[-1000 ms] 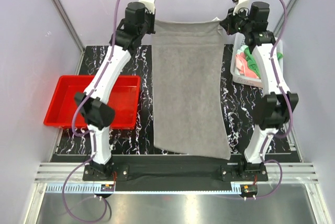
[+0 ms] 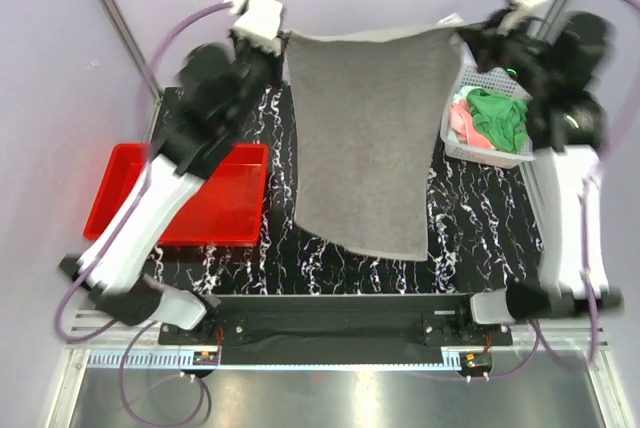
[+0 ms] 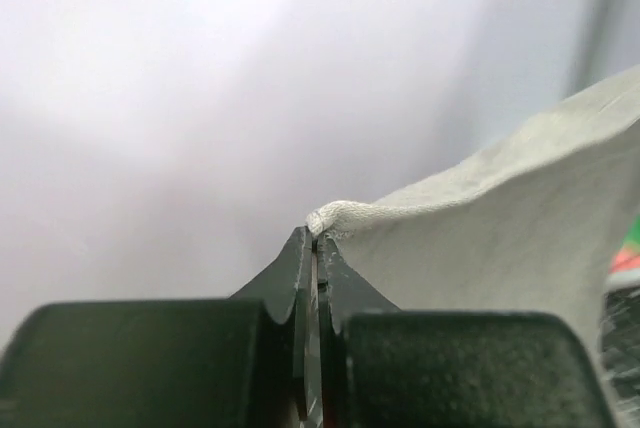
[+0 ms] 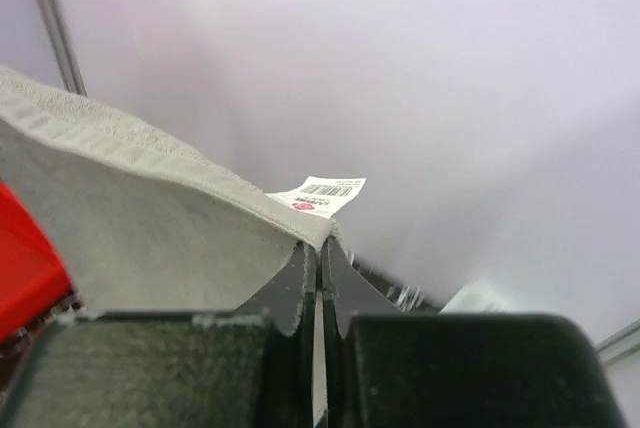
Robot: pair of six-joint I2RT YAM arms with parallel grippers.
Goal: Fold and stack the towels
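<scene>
A grey towel [image 2: 365,148] hangs spread between both grippers, its lower part over the marble table. My left gripper [image 2: 280,43] is shut on its upper left corner; in the left wrist view the fingertips [image 3: 313,243] pinch the hemmed edge. My right gripper [image 2: 460,36] holds the upper right corner, fingertips shut on it in the right wrist view [image 4: 318,258]. Both arms are motion-blurred in the top view. Green and pink cloths [image 2: 497,118] lie in a white basket at the right.
An empty red bin [image 2: 175,239] takes up the left of the table. The white basket [image 2: 480,153] stands at the back right. White walls surround the table. A small label with a barcode [image 4: 315,193] shows behind the towel.
Both grippers have moved apart and toward the camera with the towel, which now looks stretched wider at the top; its bottom edge has drawn back from the table's front edge.
</scene>
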